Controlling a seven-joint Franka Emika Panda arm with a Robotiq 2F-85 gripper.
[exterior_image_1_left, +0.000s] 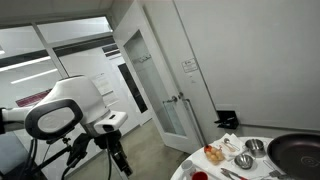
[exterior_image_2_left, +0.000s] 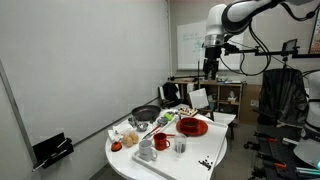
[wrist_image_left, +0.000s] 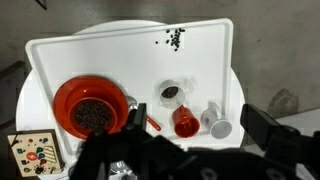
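My gripper is open high above a white tray (wrist_image_left: 110, 44), its dark fingers apart and nothing held. In the wrist view, a red bowl (wrist_image_left: 67, 98) with dark beans fills the tray's left part. Near the middle stands a clear cup (wrist_image_left: 172, 94) with some dark contents. Below it are a red mug (wrist_image_left: 186, 122) and, to the right, a pale mug (wrist_image_left: 216, 120). Loose dark beans (wrist_image_left: 176, 38) lie scattered by the tray's upper edge. A red-handled utensil (wrist_image_left: 151, 120) rests beside the bowl.
A board with colorful pieces (wrist_image_left: 38, 153) sits at lower left, and a silver metal item at the bottom. Exterior view 2 shows a black pan (exterior_image_2_left: 145, 112) at the table's far side. The tray's upper right is bare.
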